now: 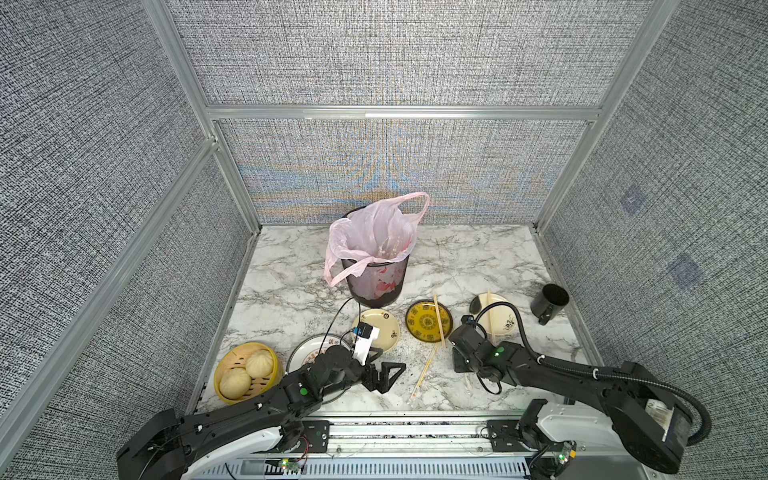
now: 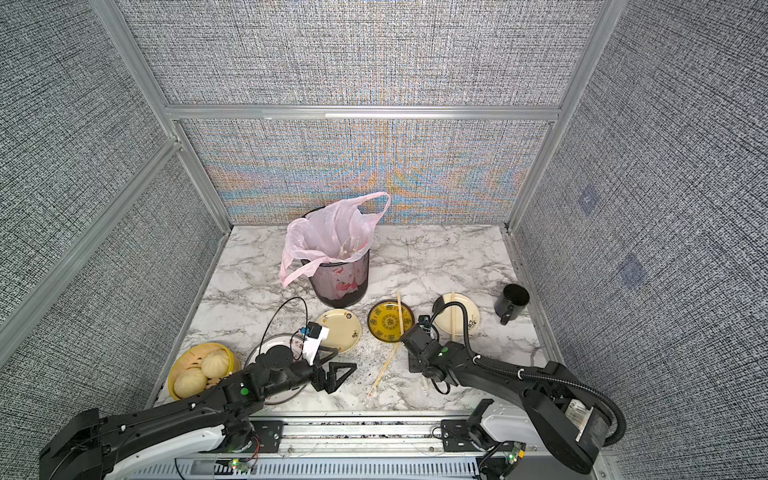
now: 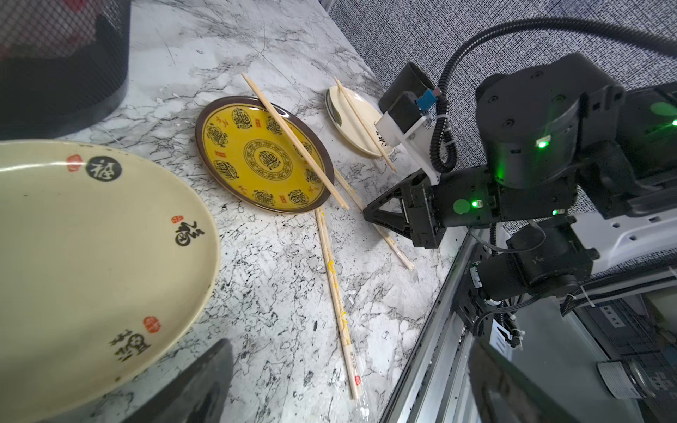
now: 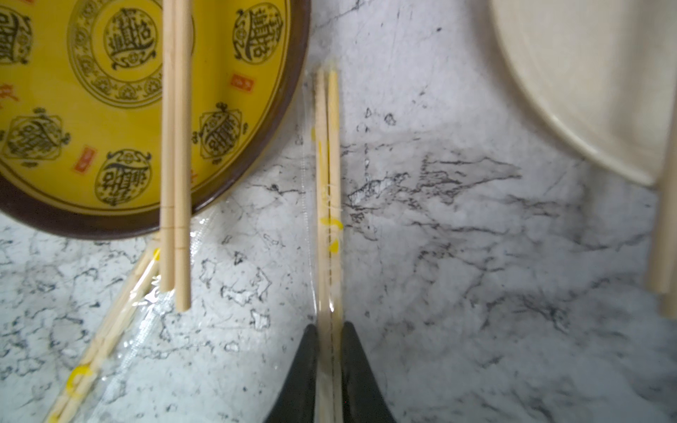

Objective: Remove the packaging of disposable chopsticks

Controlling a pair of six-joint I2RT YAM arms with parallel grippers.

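Observation:
A pair of chopsticks in clear film (image 4: 328,176) lies on the table between the yellow plate and the pale plate. My right gripper is down at its near part and shut, with the wrapped pair running between its fingers. A second wrapped pair (image 3: 335,296) rests on the table by the yellow plate, its film showing past the near end. Bare chopsticks (image 4: 176,141) lie across the yellow plate (image 3: 268,158). More bare chopsticks (image 3: 363,123) cross the pale plate (image 3: 338,112). Open and empty, my left gripper (image 1: 392,364) hangs left of the second pair.
A bin (image 1: 376,288) lined with a pink bag (image 1: 372,232) stands at the back. A cream plate (image 3: 91,268) is near my left gripper. The steamer of buns (image 1: 276,372) is far left, the black mug (image 1: 549,302) far right. Behind the plates the table is bare except for the bin.

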